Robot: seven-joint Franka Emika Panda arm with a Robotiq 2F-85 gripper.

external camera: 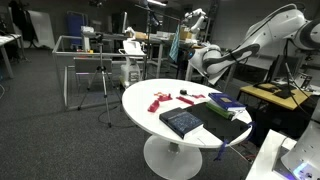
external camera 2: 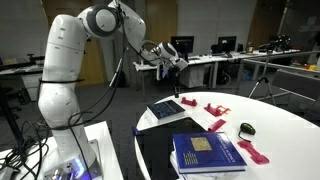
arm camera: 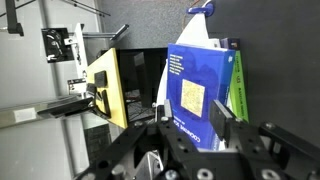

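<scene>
My gripper (external camera 2: pixel 178 92) hangs above the round white table, pointing down and clear of its surface. In the wrist view, its dark fingers (arm camera: pixel 217 112) show at the lower edge, over a blue book (arm camera: pixel 200 70) with yellow print and a pale square on its cover. Whether anything sits between the fingers cannot be made out. That blue book (external camera: pixel 226 101) lies at the table's right side, on top of a white item, with a green book (arm camera: pixel 238 90) beside it. A dark, box-like object (external camera: pixel 182 123) lies near the front edge.
Several red pieces (external camera 2: pixel 216 125) are scattered over the white table (external camera: pixel 140 100). A small black object (external camera 2: pixel 246 130) stands among them. Black sheeting (external camera 2: pixel 152 150) covers part of the table by the books. Bare tabletop remains toward the left in exterior view 1.
</scene>
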